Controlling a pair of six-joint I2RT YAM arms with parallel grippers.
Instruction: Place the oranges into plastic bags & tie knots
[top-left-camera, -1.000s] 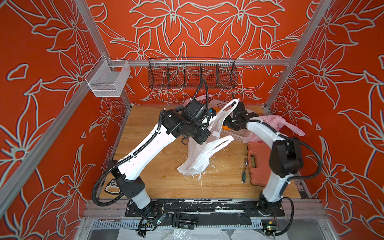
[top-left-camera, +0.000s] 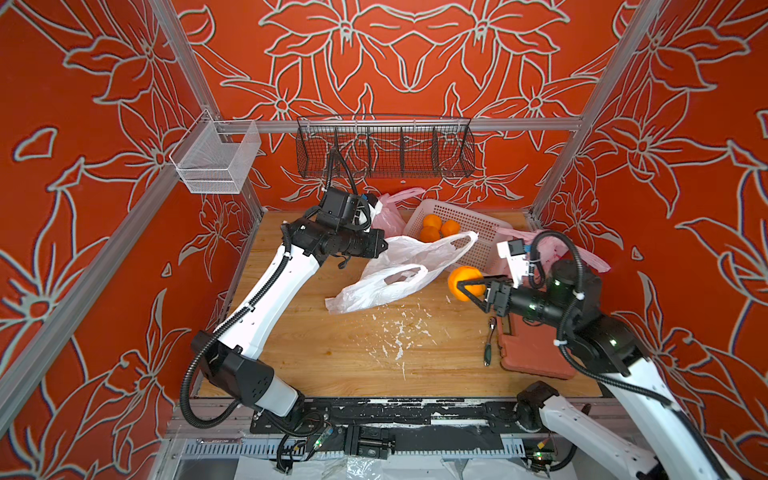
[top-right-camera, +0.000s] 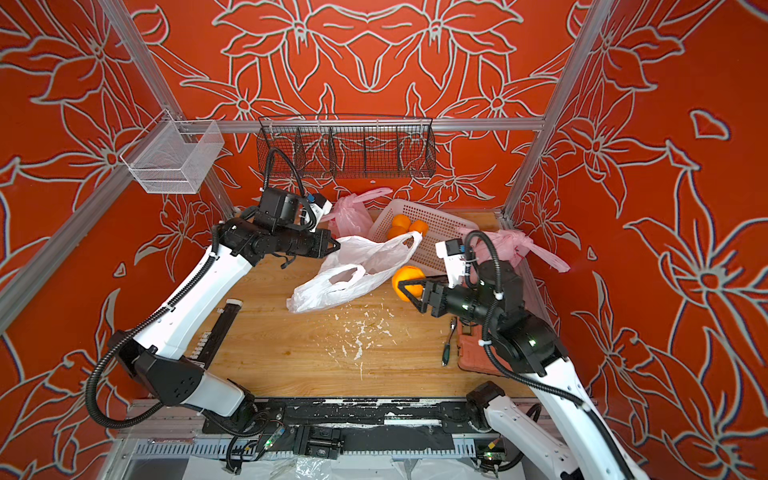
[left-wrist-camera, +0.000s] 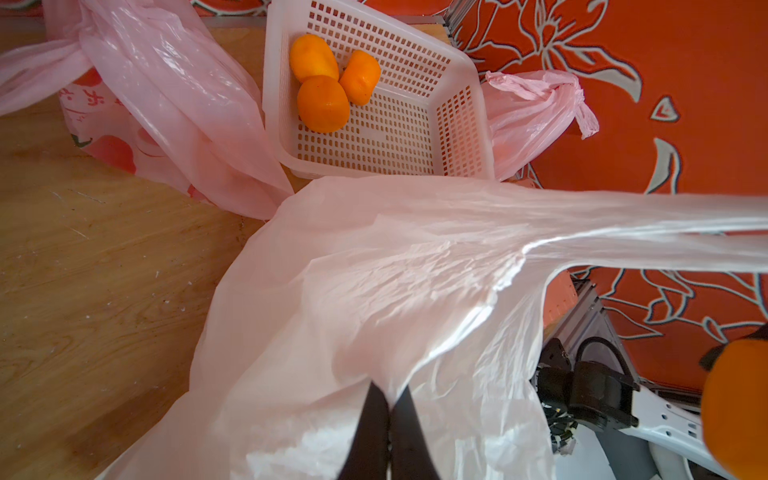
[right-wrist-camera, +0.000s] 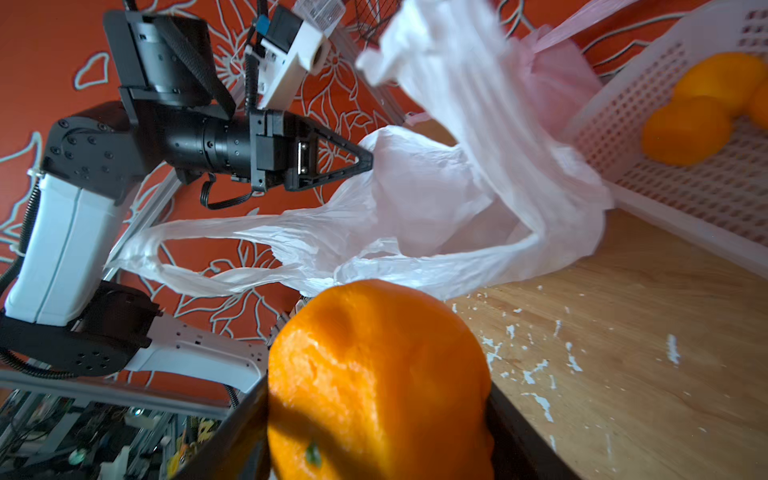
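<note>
A white plastic bag (top-left-camera: 404, 268) hangs with its mouth part open, its two handles spread toward the right. My left gripper is shut on the thin film at the bag's edge. An orange (right-wrist-camera: 380, 392) fills the fingers of my right gripper (top-left-camera: 473, 289), which is shut on it and lifted above the table, just right of the bag's handles. Other oranges (left-wrist-camera: 323, 104) lie together at the left end of the pale perforated basket (left-wrist-camera: 400, 120). The inside of the bag shows only partly in the right wrist view.
Pink bags stand on either side of the basket: the left pink bag (left-wrist-camera: 152, 96) and the right pink bag (left-wrist-camera: 529, 120). A red-orange case (top-left-camera: 536, 350) and a screwdriver-like tool (top-left-camera: 489, 342) lie at the right. The front middle of the table (top-left-camera: 320, 352) has free room.
My right gripper has come out from over the basket with an orange and moved up and toward the front. My left gripper has drawn the bag leftward.
</note>
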